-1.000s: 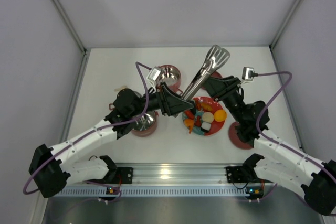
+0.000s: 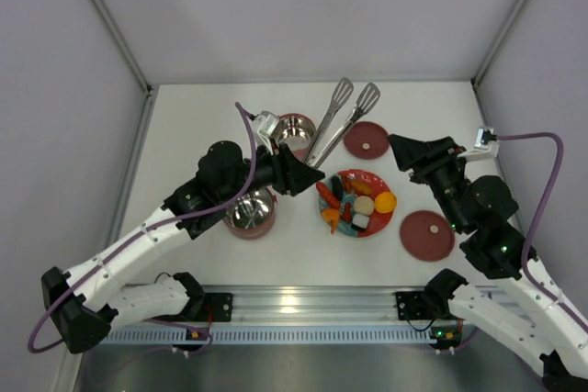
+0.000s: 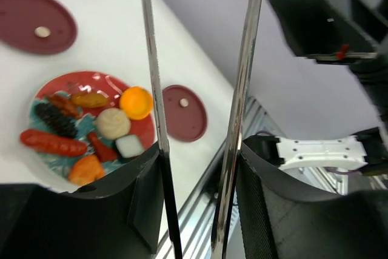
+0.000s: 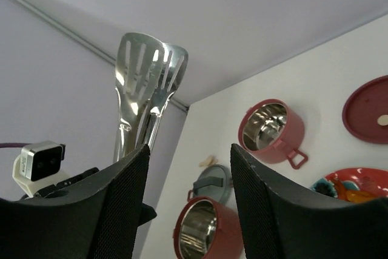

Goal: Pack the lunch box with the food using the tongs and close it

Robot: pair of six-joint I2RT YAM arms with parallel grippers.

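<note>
Metal tongs [image 2: 367, 98] with slotted ends rise from my left gripper [image 2: 305, 172]. The fingers press the outside of the two tong arms [image 3: 244, 71], which stand spread apart in the left wrist view. Below and right of that gripper, a red and teal bowl [image 2: 378, 220] holds mixed food: a sausage [image 3: 53, 142], an orange round piece [image 3: 136, 102], a white cube [image 3: 129, 146], a pale disc [image 3: 113, 124] and more. My right gripper is open and empty, held in the air right of the bowl.
Two red pots with metal insides stand on the left, one at the back [image 2: 295, 132] and one nearer [image 2: 251, 212]. Dark red lids lie behind the bowl [image 2: 367, 140] and to its right [image 2: 427, 235]. A grey lid [image 4: 212, 181] is beside the pots. The table's front middle is clear.
The tong arms have spread apart as the left fingers widened. My right gripper has moved away to the right, off the tongs' ends. The food has stayed in place.
</note>
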